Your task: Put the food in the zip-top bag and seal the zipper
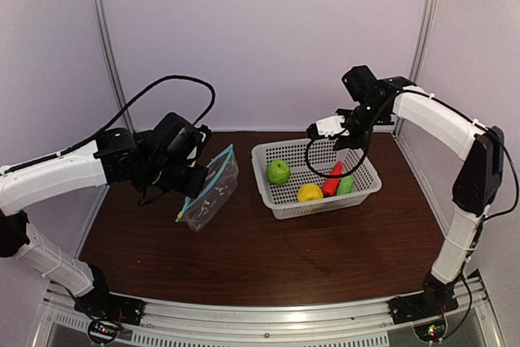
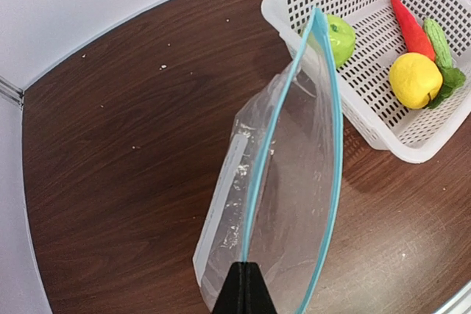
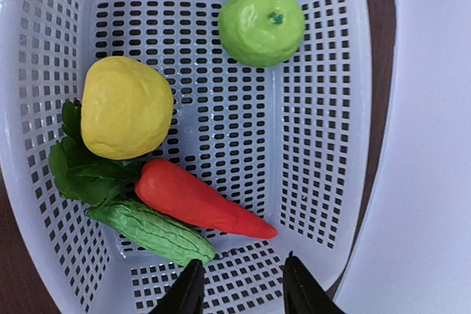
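Observation:
The clear zip top bag (image 2: 294,174) has a blue zipper and hangs with its mouth parted. My left gripper is shut on one of its zipper edges. A white basket (image 1: 284,212) holds the food: a green apple (image 3: 261,26), a yellow fruit or pepper (image 3: 126,108), a red chili or carrot shape (image 3: 202,200) and a green cucumber-like vegetable (image 3: 151,231) with leaves. Above the basket, my right gripper stands open with nothing between its fingers. No food shows inside the bag.
Brown tabletop (image 1: 268,262) is bare in front of the basket and bag. Pale walls (image 1: 260,46) close off the back and sides. The bag hangs just left of the basket, with a narrow gap between.

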